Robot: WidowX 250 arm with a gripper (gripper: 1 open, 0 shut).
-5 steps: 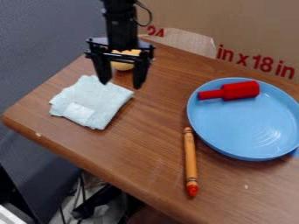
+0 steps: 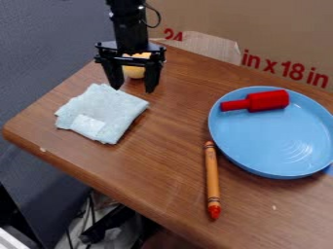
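My gripper [image 2: 132,80] is at the back left of the wooden table, open, its two black fingers pointing down just above the far edge of a folded pale cloth [image 2: 101,114]. A yellow object [image 2: 139,62] sits behind the gripper, partly hidden by it. On the right lies a blue plate [image 2: 271,148] with a red cylindrical object [image 2: 264,101] on its upper rim area. An orange crayon-like stick [image 2: 212,177] lies lengthwise to the left of the plate.
A cardboard box [image 2: 247,29] stands along the back. The middle of the table [image 2: 156,165] and its front are clear. The table's left edge drops to a grey floor with cables.
My gripper has moved slightly left and up from where it was a second ago. The objects on the table have not visibly moved.
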